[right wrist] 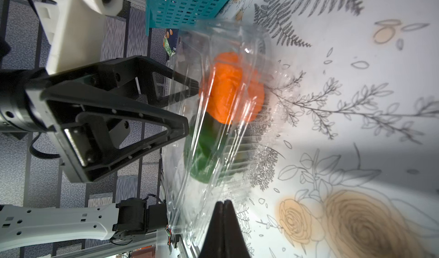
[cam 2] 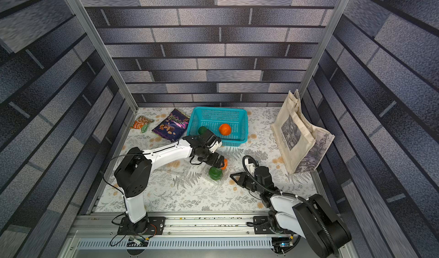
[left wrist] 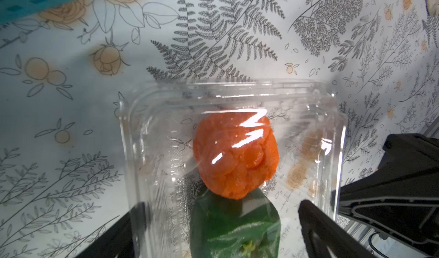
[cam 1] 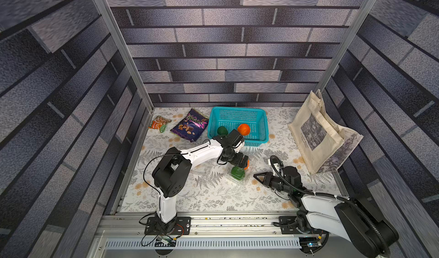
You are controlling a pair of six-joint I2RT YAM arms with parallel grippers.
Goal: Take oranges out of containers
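Note:
A clear plastic container [left wrist: 151, 95] on the table holds an orange fruit [left wrist: 235, 152] and a green item [left wrist: 235, 226], probably a pepper, seen through the plastic. My left gripper [cam 1: 240, 159] hangs over it, open around the near part in its wrist view. My right gripper [cam 2: 235, 178] is shut just right of the container, its fingers empty. A second orange [cam 1: 243, 129] sits in the turquoise basket [cam 1: 260, 132] beside a green item [cam 1: 222, 130].
A dark snack bag [cam 1: 189, 125] and a small packet [cam 1: 159, 123] lie at the back left. A canvas tote [cam 1: 320, 139] stands at the right. Little table is free between basket and grippers.

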